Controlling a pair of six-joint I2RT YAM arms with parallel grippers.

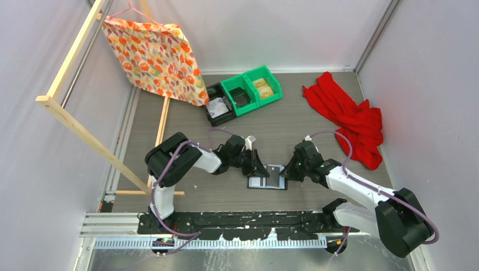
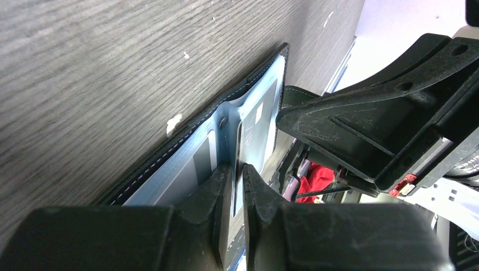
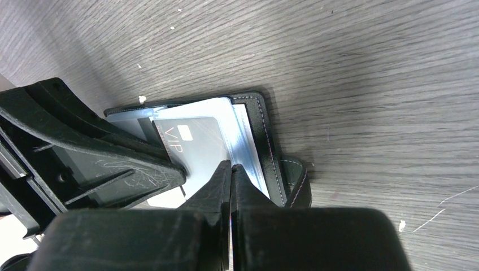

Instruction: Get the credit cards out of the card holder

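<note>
The open black card holder [image 1: 257,183] lies on the table with pale sleeves holding cards, one marked VIP [image 3: 189,147]. My left gripper is at the middle of the holder, fingertips close together at the edge of a card and sleeve; whether anything is pinched between them is unclear. My right gripper is shut, its tips resting at the holder's right-hand sleeves, with nothing visible between them. Both grippers partly hide the holder in the top view.
Green and black bins [image 1: 251,76] stand at the back, a red cloth [image 1: 344,118] lies at the right, and a patterned cloth [image 1: 152,56] hangs from a wooden frame at the left. The middle table is clear except for the card holder.
</note>
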